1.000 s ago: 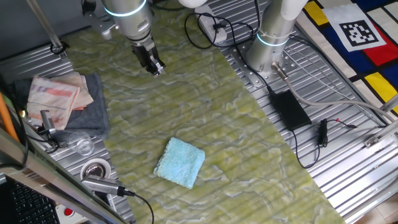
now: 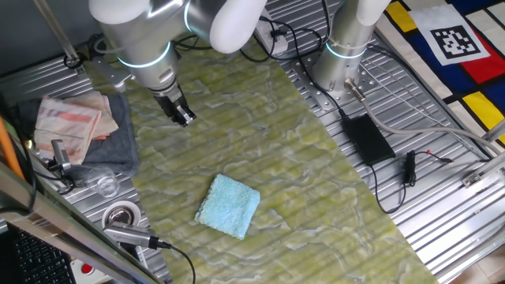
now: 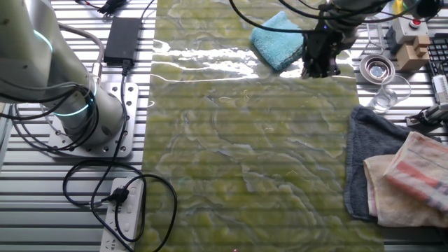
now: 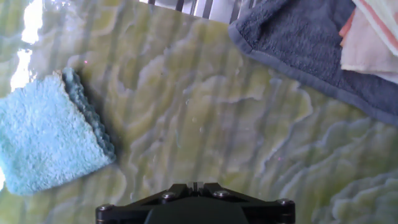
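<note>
A folded light-blue cloth (image 2: 228, 207) lies on the green marbled mat (image 2: 292, 181). In exterior view 2 the same cloth (image 3: 278, 43) is near the mat's far edge, and the wrist view has it (image 4: 51, 134) at the left. My gripper (image 2: 188, 121) hangs above the mat, apart from the cloth. Its fingertips meet at the bottom centre of the wrist view (image 4: 196, 186), so the gripper is shut, and nothing shows between them.
A dark grey towel (image 2: 126, 138) with a striped pink cloth (image 2: 67, 130) on it lies at the mat's left edge. Close by are a clear cup (image 2: 102, 183) and a metal bowl (image 2: 121, 214). A black power adapter (image 2: 368, 140) sits right of the mat.
In exterior view 1 my gripper has come down the picture and slightly left, a little nearer the cloth. The blue cloth and the towels have stayed where they were.
</note>
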